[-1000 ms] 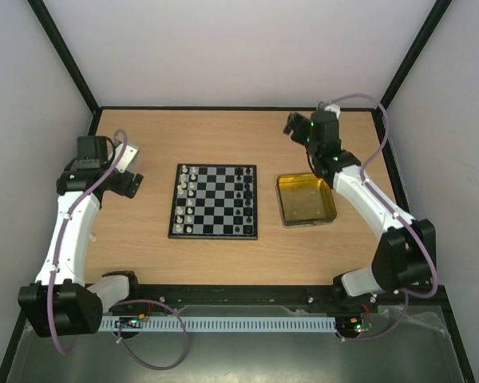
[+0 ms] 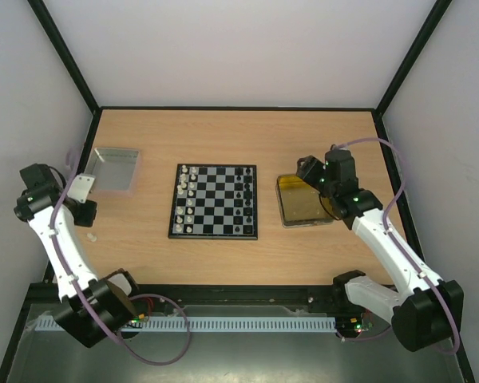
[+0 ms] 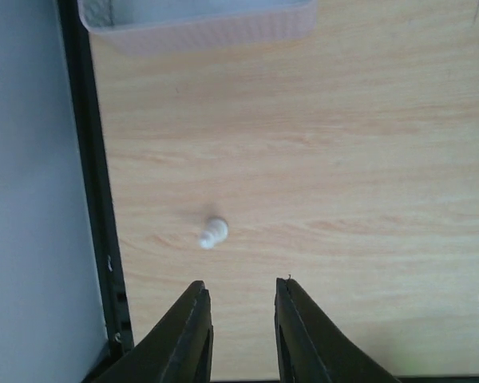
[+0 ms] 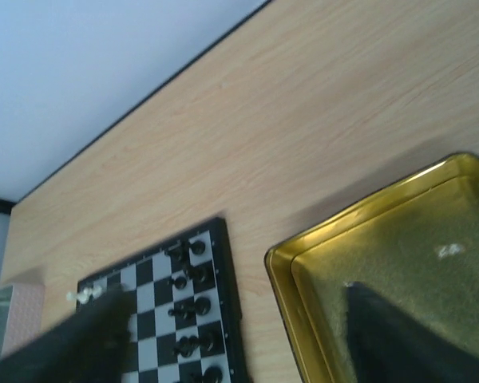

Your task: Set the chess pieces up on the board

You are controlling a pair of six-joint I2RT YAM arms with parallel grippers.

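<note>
The chessboard (image 2: pixel 216 201) lies mid-table, white pieces (image 2: pixel 185 199) along its left side and black pieces (image 2: pixel 243 199) along its right. A small white chess piece (image 3: pixel 214 232) lies alone on the bare wood near the left wall, blurred in the left wrist view. My left gripper is behind this piece; its fingers stand apart with only tabletop seen between them. Over the far part of the gold tray, my right gripper (image 2: pixel 306 171) hangs with its blurred fingers (image 4: pixel 377 331) wide apart and nothing visible between them.
A clear, pale-walled bin (image 2: pixel 116 169) stands at the left, beyond the loose piece. The gold tray (image 4: pixel 367 209) right of the board shows no pieces. Wood is free behind the board and in front of it. The left wall is close to my left arm.
My left arm has swung left and towards the front, uncovering the bin and loose piece. The right arm has come forward over the gold tray. The board's pieces look unmoved.
</note>
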